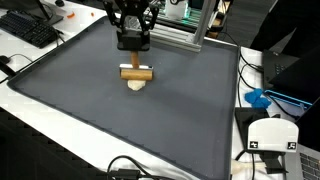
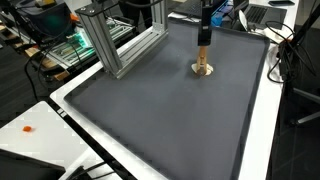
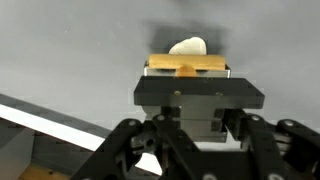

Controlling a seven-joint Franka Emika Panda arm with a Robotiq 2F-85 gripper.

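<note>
A wooden tool with an upright light-brown handle and a crosswise bar is held below my gripper, which is shut on the handle. Just in front of the bar, a small pale lump lies on the grey table. From the other side, the handle stands nearly upright above the pale patch. In the wrist view, the wooden bar shows beyond the black gripper, with the pale lump next to it. My gripper hides most of the handle there. Whether the bar touches the table or lump, I cannot tell.
The grey tabletop is largely clear around the tool. A silver-grey metal frame stands at the table's edge. Off the table are a keyboard, a blue item and a white device.
</note>
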